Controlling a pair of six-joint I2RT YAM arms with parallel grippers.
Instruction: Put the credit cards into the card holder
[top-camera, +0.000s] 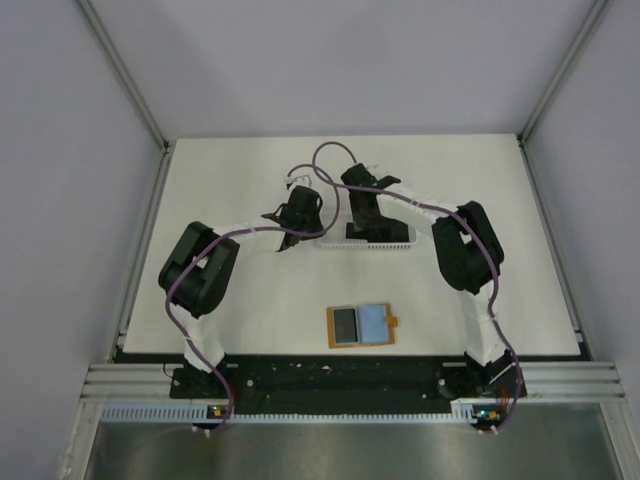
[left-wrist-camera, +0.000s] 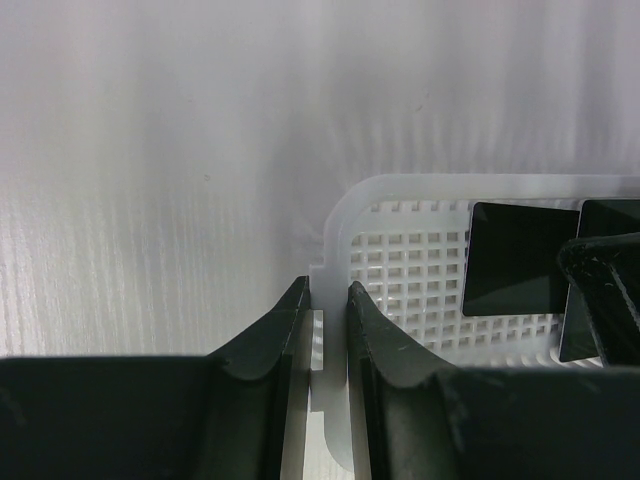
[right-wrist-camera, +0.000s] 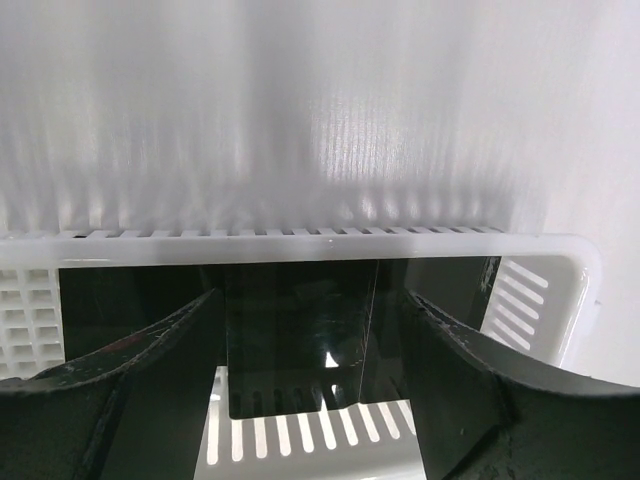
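A white plastic basket (top-camera: 330, 243) holds dark cards (top-camera: 390, 234), seen as black rectangles (left-wrist-camera: 512, 260) in the left wrist view. My left gripper is shut on the basket's left rim. My right gripper hangs open over the cards (right-wrist-camera: 295, 320) inside the basket, fingers either side of a middle card. A wooden card holder (top-camera: 390, 341) with a dark panel and a blue one lies on the table's front middle.
The white table (top-camera: 230, 160) is clear around the basket and holder. Both arms reach in from the front corners toward the back middle.
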